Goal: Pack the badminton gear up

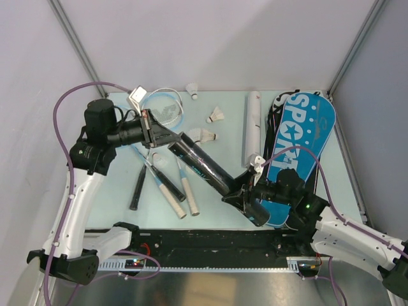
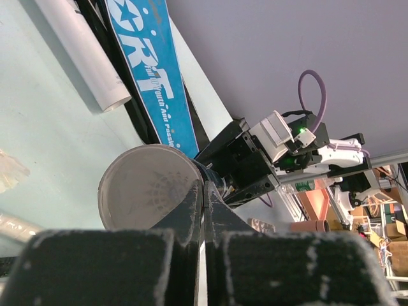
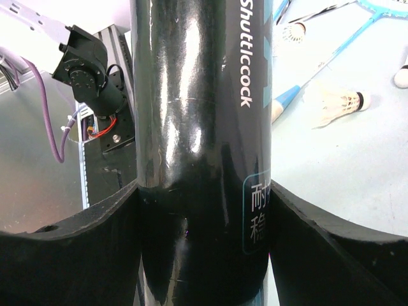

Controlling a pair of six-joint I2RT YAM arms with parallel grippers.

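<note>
A long black shuttlecock tube is held slanted above the table. My right gripper is shut around its lower part; in the right wrist view, its fingers press both sides of the tube, whose label reads "Shuttlecock". My left gripper is at the upper end. In the left wrist view, the round grey end cap faces the camera, and the left gripper's shut fingertips lie over the cap's right edge. Whether they pinch its thin rim cannot be told.
Rackets lie on the left of the table, with loose shuttlecocks near the middle and back. A white roll and a blue SPORT racket bag occupy the right side. Free tabletop shows between rackets and roll.
</note>
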